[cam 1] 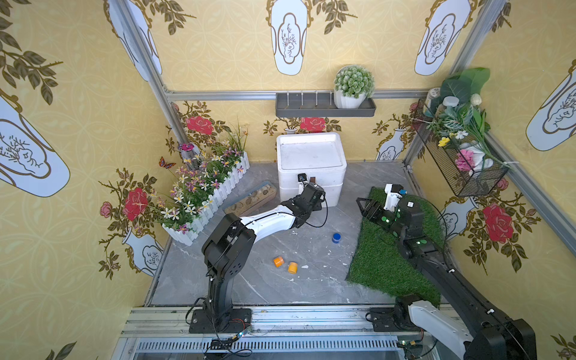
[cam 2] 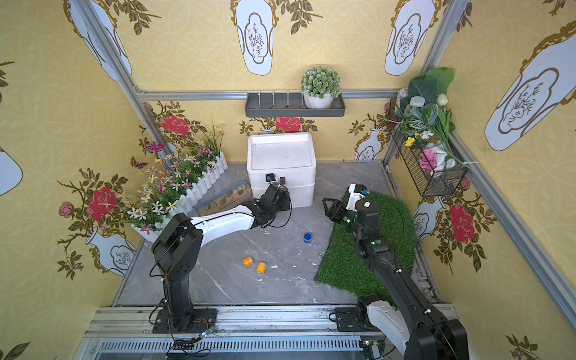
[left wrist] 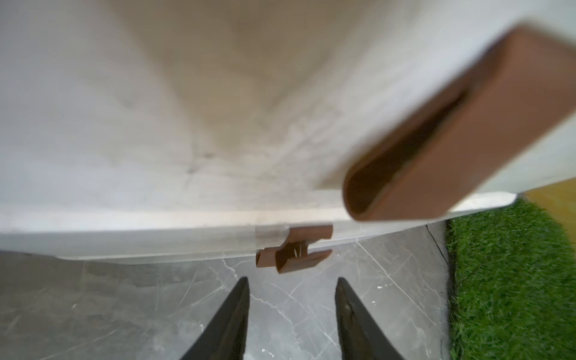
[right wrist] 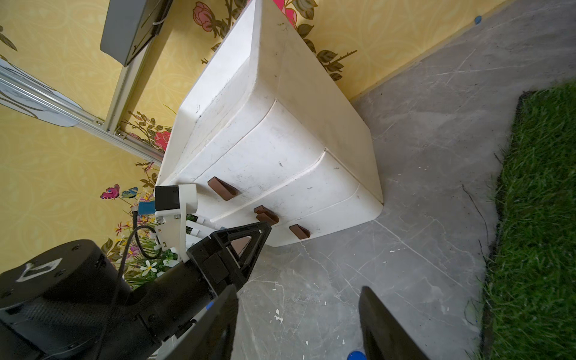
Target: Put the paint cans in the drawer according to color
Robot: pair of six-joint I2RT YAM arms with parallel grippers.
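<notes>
Two orange cans (cam 1: 278, 261) (cam 1: 292, 267) lie on the grey floor in front of the white drawer cabinet (cam 1: 331, 177). A blue can (cam 1: 336, 238) stands apart to their right, and its top edge shows low in the right wrist view. Brown pull tabs (right wrist: 222, 188) line the cabinet's front, whose drawers look shut. My left gripper is open close against that front, below a large brown tab (left wrist: 474, 138), with nothing between its fingers. My right gripper is open over the grass mat's left edge and holds nothing. A blue speck (right wrist: 210, 304) is mostly hidden behind the left arm.
A long tan-brown tray (cam 1: 252, 199) and a white-fenced flower planter (cam 1: 207, 210) stand left of the cabinet. The green grass mat (cam 1: 384, 264) covers the right floor. Bare floor lies between the cans and the cabinet. A wire basket (cam 1: 474, 180) hangs on the right wall.
</notes>
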